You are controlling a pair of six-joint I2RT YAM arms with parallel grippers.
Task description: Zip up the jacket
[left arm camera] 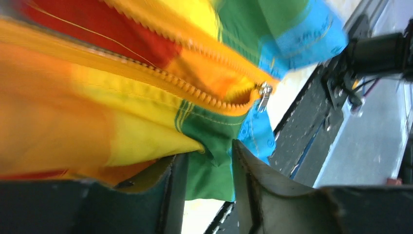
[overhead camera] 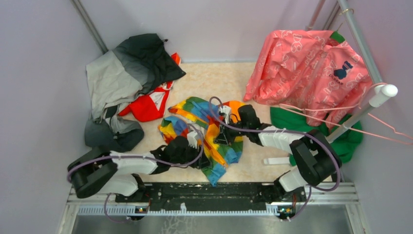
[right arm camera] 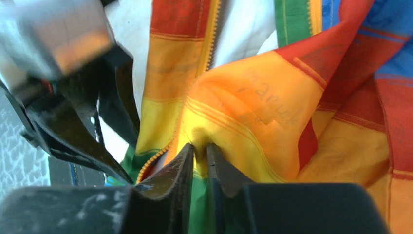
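Observation:
The rainbow jacket (overhead camera: pixel 229 153) lies crumpled in the middle of the table. In the left wrist view its orange zipper (left arm camera: pixel 175 83) ends in a silver pull (left arm camera: pixel 264 95); my left gripper is below it, part open over green cloth, whether touching is unclear. In the right wrist view my right gripper is at a raised yellow and orange fold (right arm camera: pixel 253 107), its fingertips close together; whether cloth is pinched between them is hard to tell. The left gripper's black body shows beside it at the left of that view.
Grey and black clothing (overhead camera: pixel 122 73) with red cloth lies at back left. A pink jacket (overhead camera: pixel 302 68) hangs over green cloth (overhead camera: pixel 287 122) at right, by a white pole (overhead camera: pixel 358 117) with pink cords. The table's front edge is just below the jacket.

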